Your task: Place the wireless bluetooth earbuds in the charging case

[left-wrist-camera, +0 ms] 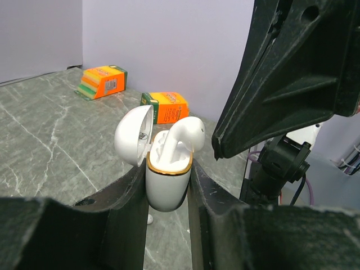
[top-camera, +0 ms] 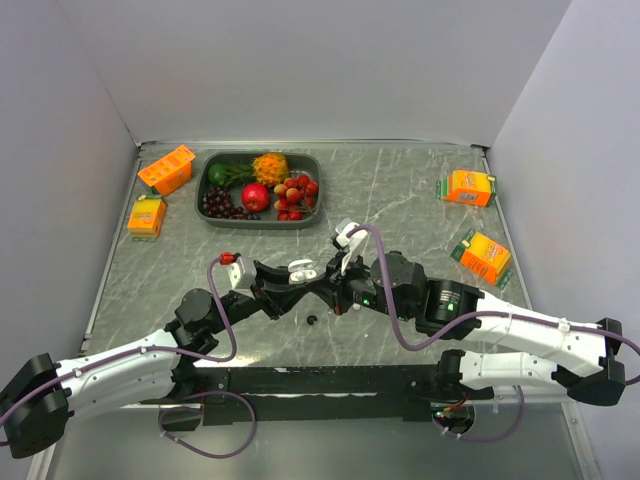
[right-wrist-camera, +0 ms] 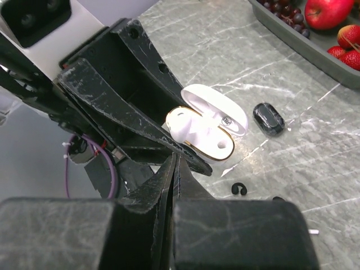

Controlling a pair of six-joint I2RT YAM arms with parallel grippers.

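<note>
The white charging case, lid open, is held upright in my left gripper, seen across the middle of the top view and close in both wrist views. One white piece stands in the case in the left wrist view; in the right wrist view an empty-looking round socket shows. My right gripper is shut, its tips just below the case, with nothing visible between them.
A black oval case and small black pieces lie on the marble table. A fruit tray sits at the back; orange boxes line both sides.
</note>
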